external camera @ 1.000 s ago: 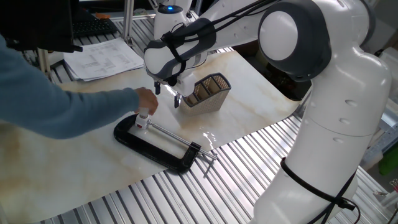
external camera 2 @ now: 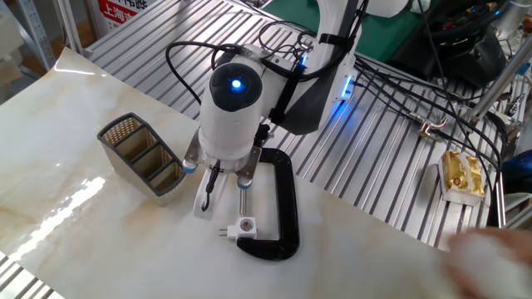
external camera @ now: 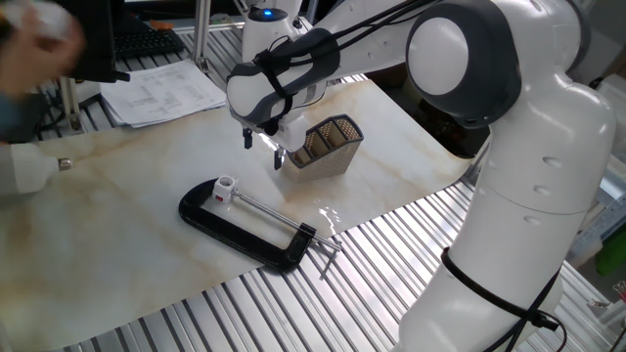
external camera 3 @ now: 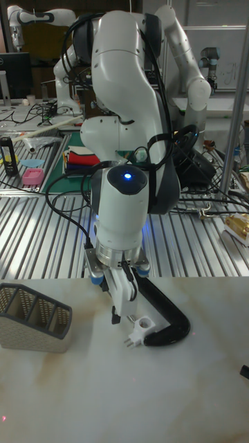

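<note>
In exterior view 1, my gripper [external camera: 262,149] hangs above the table, its two dark fingertips apart with nothing visible between them. A white plug-like socket [external camera: 225,188] sits at the end of the black C-clamp [external camera: 235,233], which lies flat on the table. Exterior view 2 shows the socket [external camera 2: 243,227] with its prongs pointing left, just in front of the gripper. A white bulb-like object [external camera: 29,168] with a metal screw base lies at the left edge, partly cut off. A blurred hand holds another white rounded object [external camera: 47,18] at the top left.
A beige compartment basket [external camera: 328,152] stands beside my gripper. Papers [external camera: 161,93] lie at the far edge. In exterior view 2, a gold-topped box [external camera 2: 461,176] rests on the slatted metal surface. The marbled sheet has clear room left of the clamp.
A person's hand, at the socket a second ago, has withdrawn to the upper left. The socket's top is now uncovered and the white bulb-like object at left shows. My arm has not moved.
</note>
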